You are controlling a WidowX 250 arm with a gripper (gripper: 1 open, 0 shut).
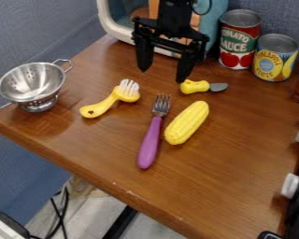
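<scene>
My black gripper (164,67) hangs over the back middle of the wooden table, open, with nothing between its fingers. Below and to its right lies a yellow-handled knife or spatula (196,87). In front of it are a yellow brush (100,106), a fork with a purple handle (149,143) and a yellow corn cob (186,125).
A steel colander (34,84) sits at the left edge. A tomato can (237,42) and a yellow can (275,58) stand at back right, a teal appliance (121,9) behind the gripper. A black object with white knobs (290,182) lines the right edge. The front table (202,187) is clear.
</scene>
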